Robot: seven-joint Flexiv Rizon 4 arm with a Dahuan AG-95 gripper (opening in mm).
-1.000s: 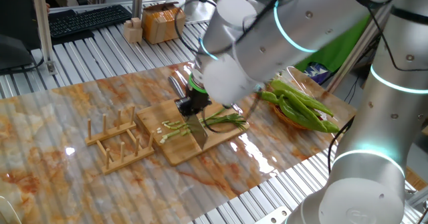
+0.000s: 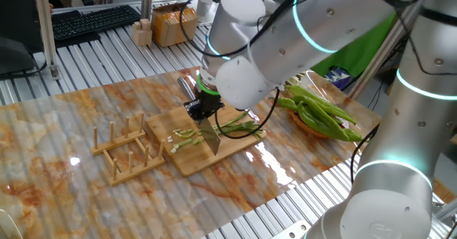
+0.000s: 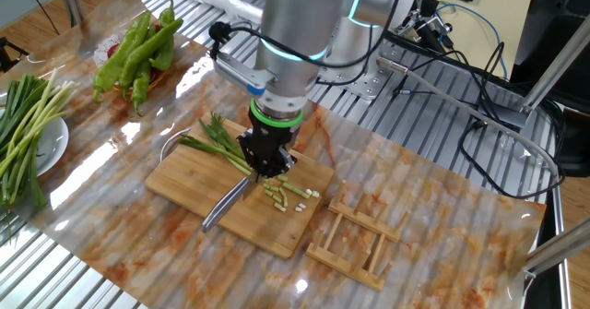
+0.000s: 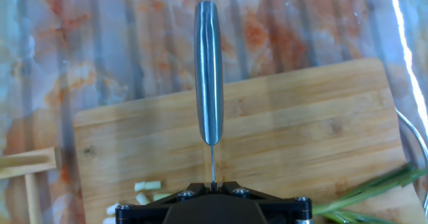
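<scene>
My gripper is shut on a kitchen knife; the steel handle (image 4: 209, 70) points away from the fingers in the wrist view. In exterior view 1 the broad blade (image 2: 209, 135) hangs edge-down over the wooden cutting board (image 2: 187, 169). Green scallions (image 3: 219, 137) lie across the board, their leafy ends to one side of the knife. Short cut pieces (image 3: 282, 196) are scattered on its other side. Whether the blade touches the scallions or the board cannot be made out, since the gripper hides part of it.
Beside the board stands a wooden rack (image 2: 130, 169) with upright pegs. Green peppers (image 2: 314, 114) fill a basket on the opposite side. More scallions (image 3: 32, 134) rest on a white plate (image 3: 53, 148). A cardboard box (image 2: 175, 25) sits at the back. The marbled mat (image 2: 57, 168) has clear room.
The gripper and knife have shifted slightly up and left in exterior view 1, with the blade's lower corner a little higher. Scallions, board and rack look unmoved.
</scene>
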